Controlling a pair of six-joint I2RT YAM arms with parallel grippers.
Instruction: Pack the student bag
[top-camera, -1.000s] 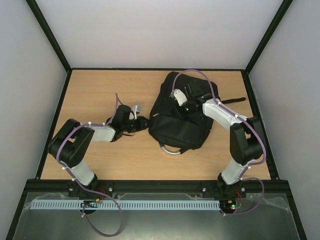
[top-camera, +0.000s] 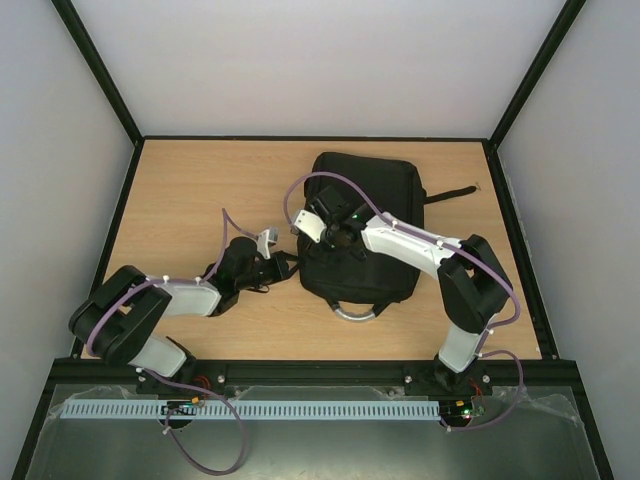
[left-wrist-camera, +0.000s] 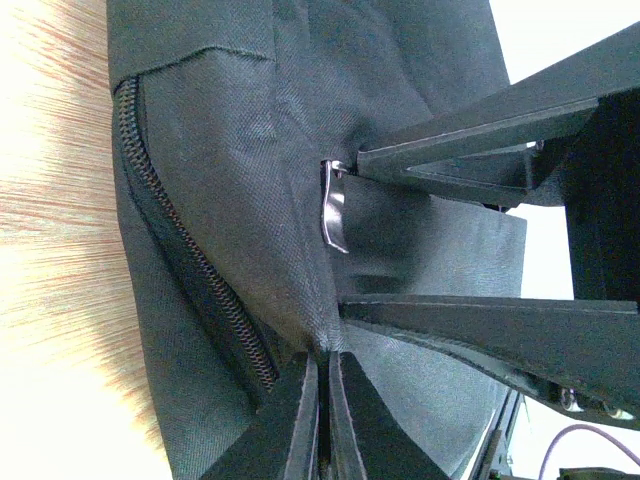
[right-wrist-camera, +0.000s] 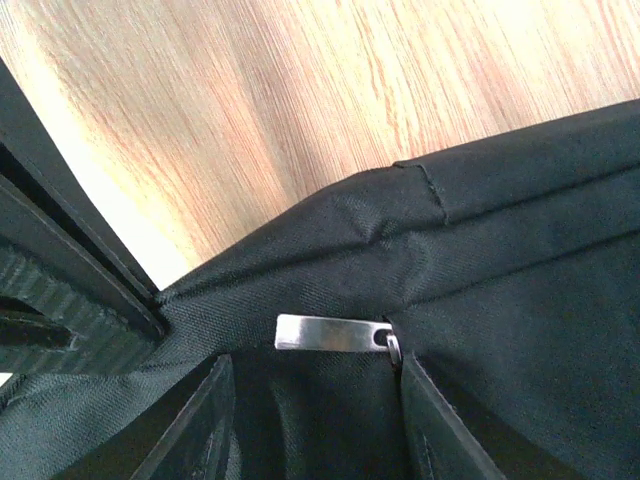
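Observation:
The black student bag (top-camera: 355, 280) lies on the table with its grey handle (top-camera: 353, 313) toward the front. My left gripper is shut on a fold of fabric at the bag's left edge, where the cloth runs in between its fingertips. A silver zipper pull (right-wrist-camera: 332, 334) lies flat on the bag's side, with the open right gripper around it. The right fingers (left-wrist-camera: 480, 320) pass on both sides of the pull, apart from it. In the left wrist view, a dark zipper track (left-wrist-camera: 190, 240) runs along the bag's side.
A black strap (top-camera: 452, 194) stretches out from the bag's right side. Bare table (top-camera: 200, 190) lies to the left and in front. Both grippers are close together at the bag's left edge, and purple hoses loop along the arms.
The right gripper has moved left and down across the bag to its left edge. The bag has turned slightly and its top has shifted left. The left gripper remains at the bag's edge.

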